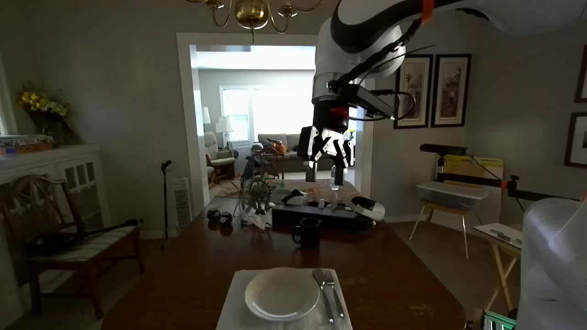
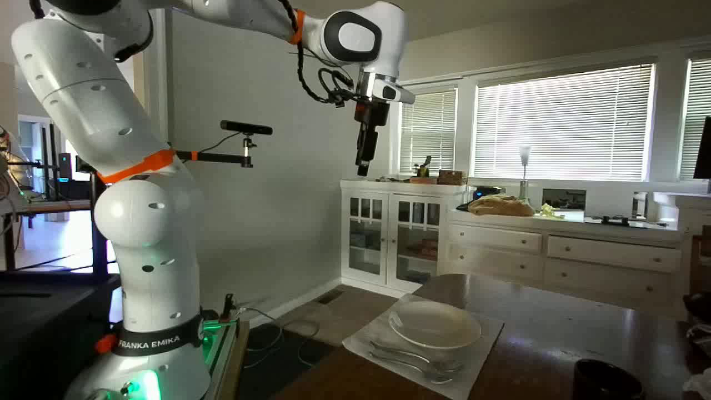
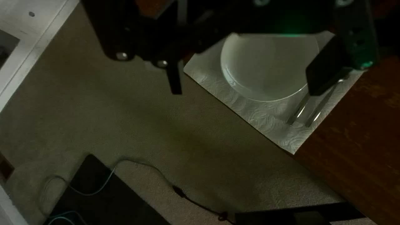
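High in the air, well above the table, my gripper [image 1: 325, 175] points down and stands open, its two fingers apart with nothing between them. From the side it [image 2: 363, 168] shows edge-on, near the level of the cabinet top. A white plate [image 1: 281, 294] lies on a pale placemat [image 1: 234, 308] at the table's near edge. Two pieces of metal cutlery, with a fork [image 1: 334, 294] on the outside, rest side by side on the mat, right of the plate. In the wrist view, one finger [image 3: 174, 77] is over the floor and the other partly covers the cutlery [image 3: 317, 114].
Beyond the placemat stands a black mug [image 1: 309, 233]. Farther back are a long dark box [image 1: 324, 217], a plant [image 1: 258, 192] and white tissue [image 1: 258, 219]. Bare tabletop [image 1: 385, 275] lies right of the placemat. A white cabinet [image 2: 400, 233] lines the wall.
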